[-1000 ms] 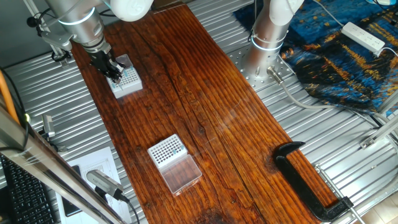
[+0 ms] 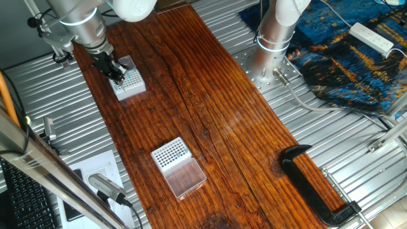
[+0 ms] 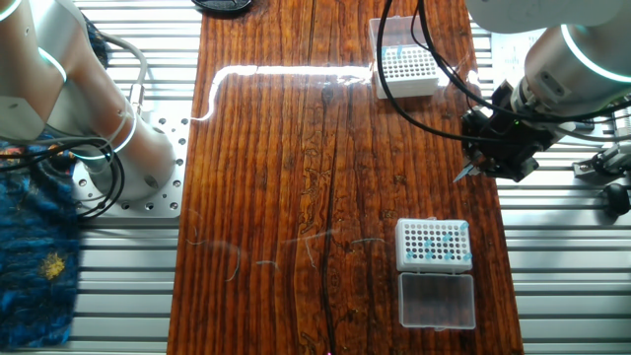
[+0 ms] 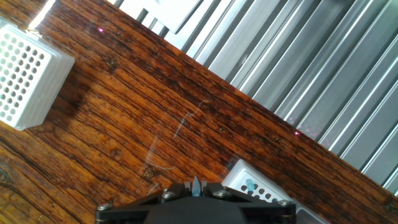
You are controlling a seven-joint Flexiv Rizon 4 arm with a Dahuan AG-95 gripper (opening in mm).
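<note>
In the wrist view my gripper is shut on a small pointed blue pipette tip (image 4: 196,185), which sticks out between the fingers. From the opposite side the tip (image 3: 463,173) shows slanting downward, clear of the table. One white tip rack (image 3: 434,245) with several blue tips in its holes lies close to my gripper (image 3: 475,163); its clear lid is folded open. Another white rack (image 2: 170,154), also with its lid open, lies farther along the table and shows two blue tips. In exterior view 1 my gripper (image 2: 117,71) partly covers the nearer rack (image 2: 131,89).
The brown wooden table (image 2: 216,127) is bare between and beside the racks. A black clamp (image 2: 311,191) grips one table edge. The base of my own arm (image 2: 270,54) stands at the opposite long side. Dark cables (image 3: 394,99) hang near the arm.
</note>
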